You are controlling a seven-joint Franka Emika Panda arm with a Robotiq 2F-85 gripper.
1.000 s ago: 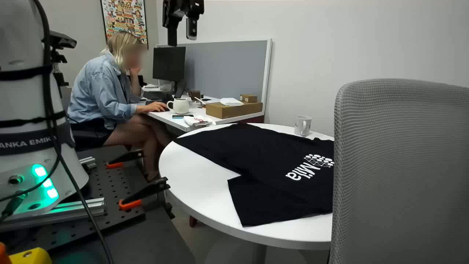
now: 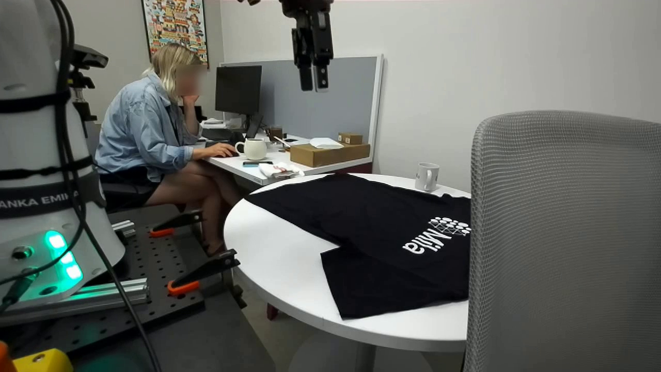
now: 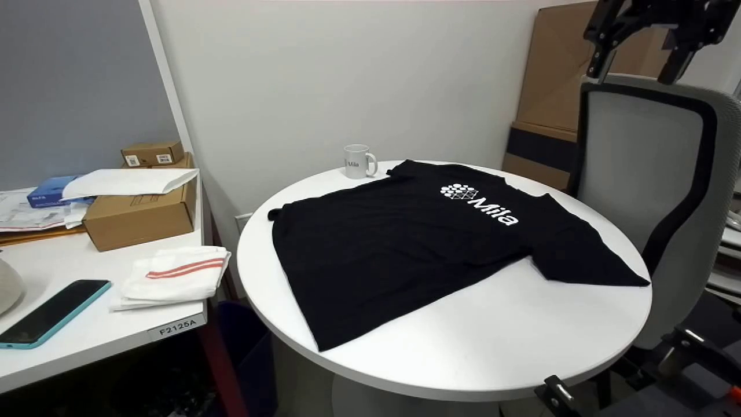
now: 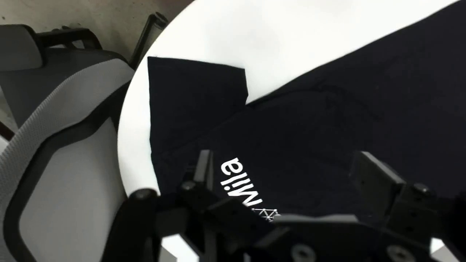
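Note:
A black T-shirt (image 3: 389,243) with a white Mila print lies spread out over the round white table (image 3: 472,340). Its near sleeve (image 4: 196,91) lies flat close to the table's rim in the wrist view. High above the table hangs my gripper (image 3: 635,76), its fingers wide apart and nothing between them. Looking down from the wrist, the open gripper spans the shirt's chest, with the Mila lettering (image 4: 240,181) showing nearer the left finger. In exterior view 1 the chair back hides part of the shirt.
A white mug (image 3: 357,161) stands at the table's back edge by the shirt. A grey mesh chair (image 2: 564,248) stands close against the table. A person (image 2: 145,124) sits at the desk (image 3: 167,240) beside it, which bears boxes, a phone and a cloth.
In exterior view 1 my gripper has moved right and lower, and its fingers appear at a different angle. The shirt, mug and chair have stayed in place.

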